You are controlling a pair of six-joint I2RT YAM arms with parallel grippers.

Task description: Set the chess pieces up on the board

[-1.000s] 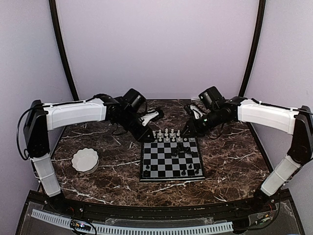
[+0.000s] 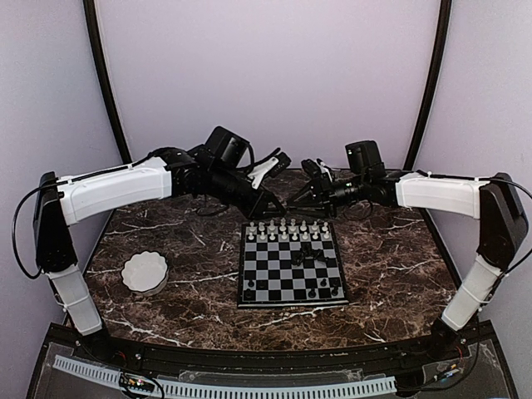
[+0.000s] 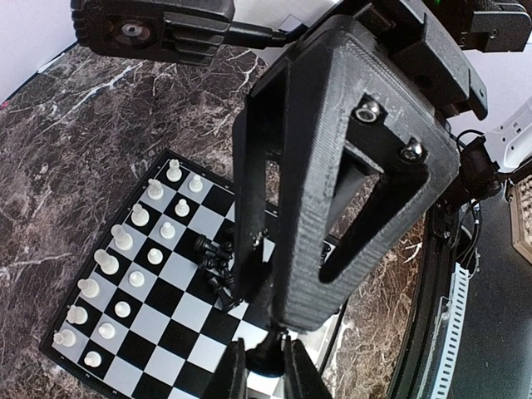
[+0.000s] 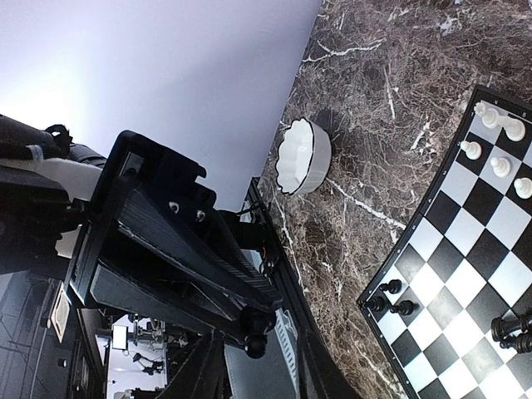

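Note:
Both grippers hang over the board's far half in the top view, my left gripper (image 2: 266,204) and my right gripper (image 2: 295,202) close together. In the left wrist view my left gripper is shut on a black piece (image 3: 264,359). In the right wrist view a black piece (image 4: 254,341) sits at the tips of my right gripper; how far its fingers are apart is unclear. The chessboard (image 2: 241,274) has white pieces (image 3: 123,238) standing in two far rows, a heap of lying black pieces (image 3: 218,288) toward the right middle, and several black pieces (image 4: 403,307) standing on the near rows.
A white bowl (image 2: 145,270) stands left of the board on the marble table (image 2: 183,316). The table is clear on both sides of the board otherwise.
Both grippers have risen from low over the board's far rows, and my left gripper has moved right toward the right one.

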